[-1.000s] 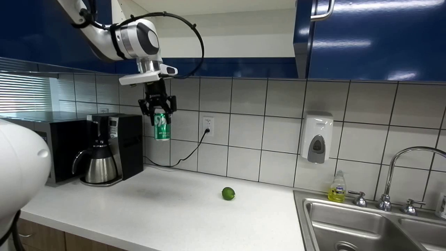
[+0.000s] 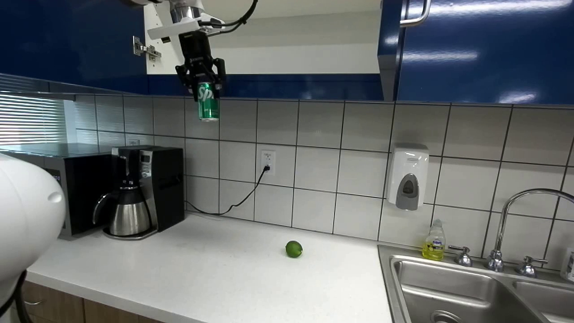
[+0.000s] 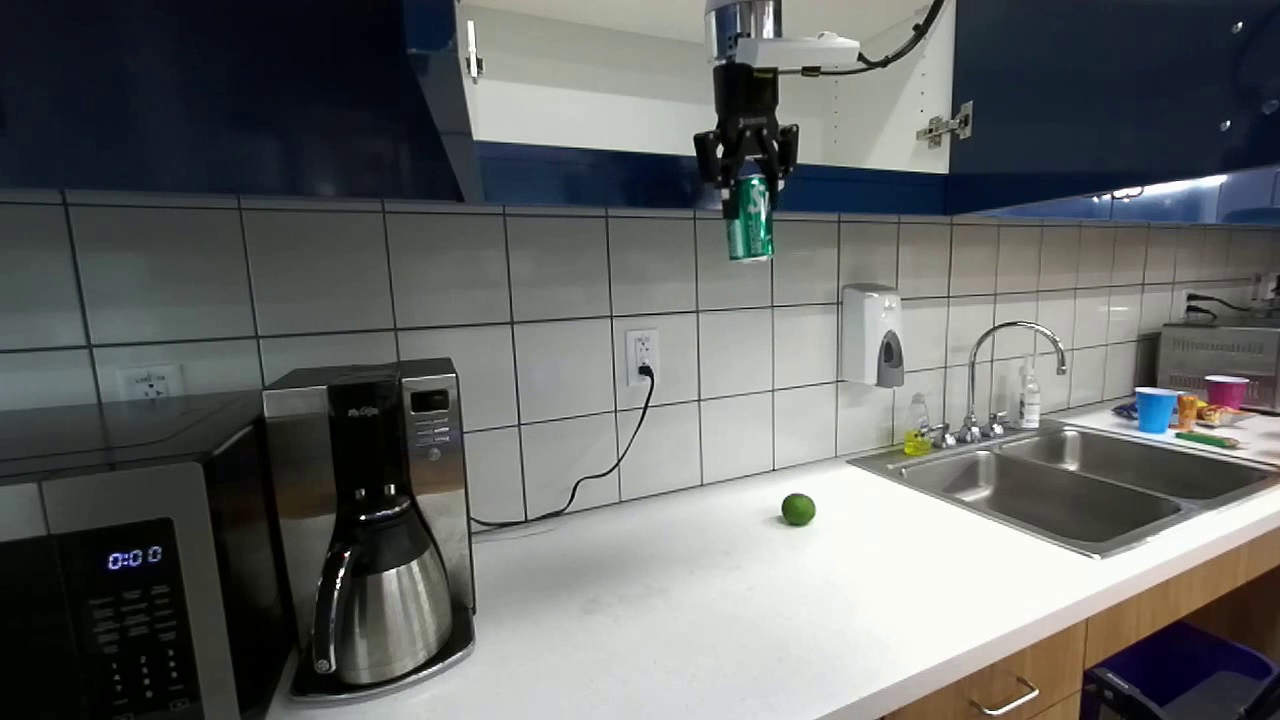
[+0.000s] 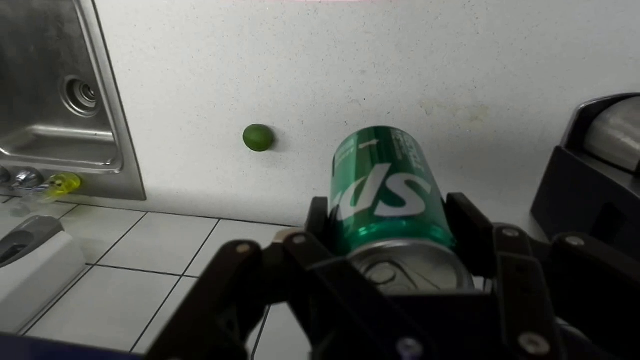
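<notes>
A green Sprite can [image 2: 208, 107] hangs upright in the air, high above the counter, with my gripper [image 2: 205, 86] shut on its upper part. In exterior view 2 the can [image 3: 751, 228] shows below the dark fingers, in front of the open cabinet's lower edge. The wrist view has the can [image 4: 384, 186] between the two fingers, its silver top end towards the camera. A green lime [image 2: 293, 248] lies by itself on the white counter [image 2: 231, 269], well below and to the right of the can in exterior view 1.
Behind the gripper is an open, empty-looking cabinet [image 2: 301, 45] with a blue bottom edge [image 2: 301, 87]. A coffee maker [image 3: 396, 516] and microwave [image 3: 120, 564] stand left, the sink [image 2: 457, 285] right. A soap dispenser [image 2: 409, 175] hangs on the wall. The middle counter is mostly clear.
My gripper has risen with the can, from in front of the wall tiles up to the height of the cabinet's lower edge. The lime has stayed where it was.
</notes>
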